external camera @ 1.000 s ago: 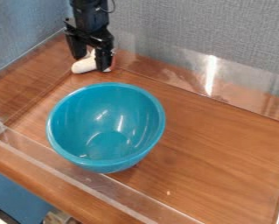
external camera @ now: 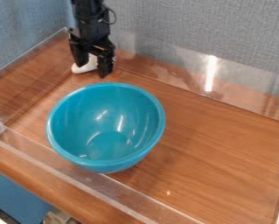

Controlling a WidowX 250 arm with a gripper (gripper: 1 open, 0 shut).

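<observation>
My black gripper [external camera: 91,56] hangs at the back left, open, over a small white object [external camera: 83,66] lying on the wooden surface. The gripper's fingers partly cover that object, so what exactly it is cannot be told. A large teal bowl [external camera: 107,127] stands in the middle left, in front of the gripper, with nothing seen inside.
The wooden tabletop [external camera: 218,153] is clear on the right. Grey speckled walls rise at the back and left, with a clear strip along the back and front edges. Dark items lie past the front left edge.
The gripper has shifted slightly over the white object, which appears a little changed in how much of it shows. The bowl has not moved.
</observation>
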